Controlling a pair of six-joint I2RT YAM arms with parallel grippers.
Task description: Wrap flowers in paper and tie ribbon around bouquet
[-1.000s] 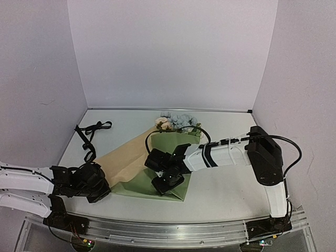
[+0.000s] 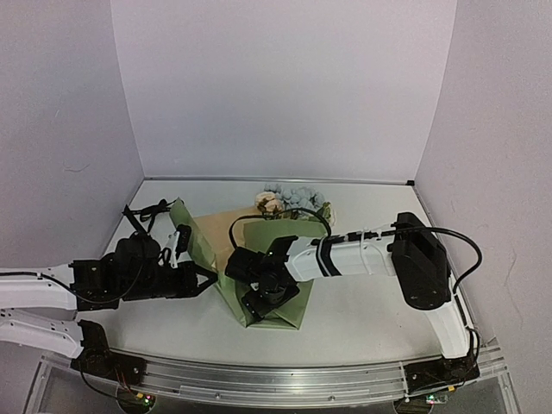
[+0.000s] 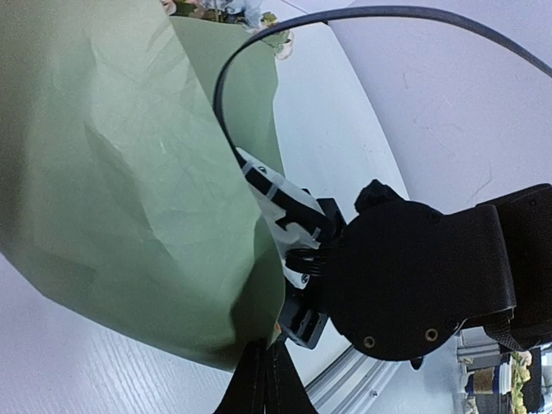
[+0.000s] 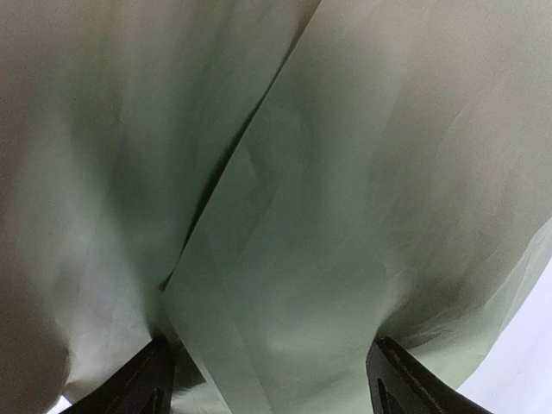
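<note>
Green wrapping paper with a tan inner side is raised on its left; its green outer face (image 3: 129,172) fills much of the left wrist view. My left gripper (image 2: 212,279) is shut on the paper's edge, the fingers (image 3: 250,392) together at the paper's lower corner. Over the paper's lower middle, my right gripper points down, its fingers (image 4: 397,375) wide apart with paper between them. Pale blue and peach flowers (image 2: 300,200) show at the paper's far end; their stems are hidden. A black strap (image 2: 148,210) lies at the table's far left.
The white table (image 2: 371,310) is bare at the right and front. A metal rail (image 2: 276,375) runs along its front edge. A black cable (image 3: 371,12) from the right arm arches over the paper.
My left gripper has moved right toward the right gripper, carrying the paper's left side up and inward. The right arm has shifted slightly left.
</note>
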